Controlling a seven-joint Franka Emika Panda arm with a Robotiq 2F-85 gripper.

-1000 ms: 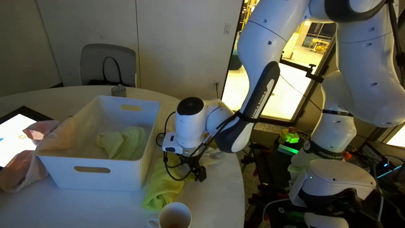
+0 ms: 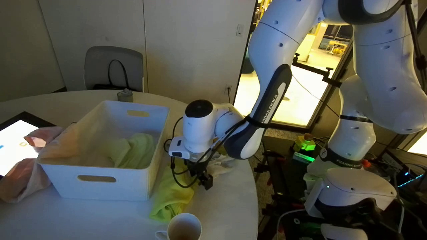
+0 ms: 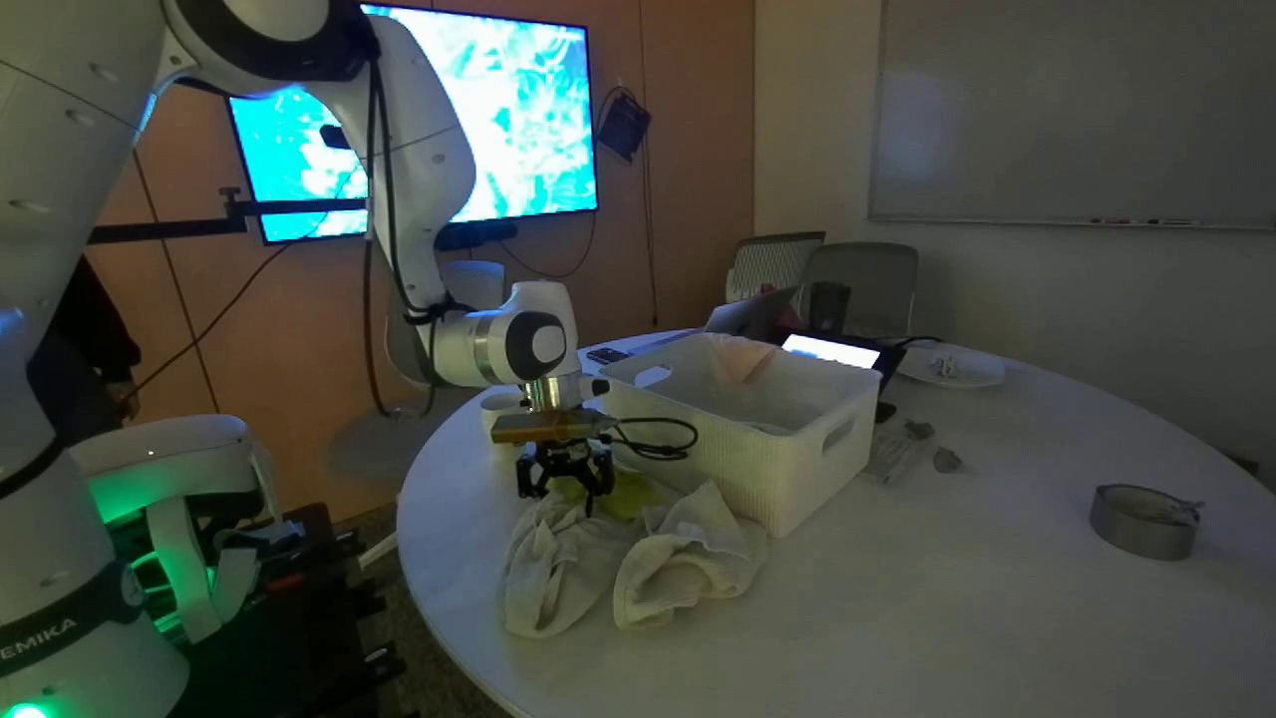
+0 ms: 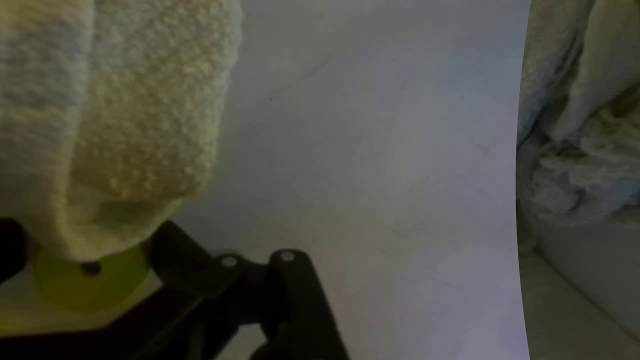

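Observation:
In the second exterior view my gripper (image 3: 562, 493) points down over a crumpled pale towel (image 3: 688, 568), its fingers apart. A yellow-green cloth (image 2: 172, 200) lies on the table between the arm and the white bin (image 2: 120, 188). In the wrist view a fold of pale towel (image 4: 144, 108) reaches down close to the gap between the dark fingers. Whether it touches them cannot be told. Inside the bin lies another light green cloth (image 2: 138, 150), and a pinkish cloth (image 2: 26, 178) drapes over its left side.
A white mug (image 2: 184, 228) stands close to the yellow-green cloth at the table's near edge. A lit tablet (image 2: 18, 140) lies left of the bin. A roll of grey tape (image 3: 1144, 522) sits on the otherwise clear right part of the table.
My gripper and forearm have shifted slightly left, toward the bin, in the first exterior view. The bin, mug and yellow-green cloth look unmoved.

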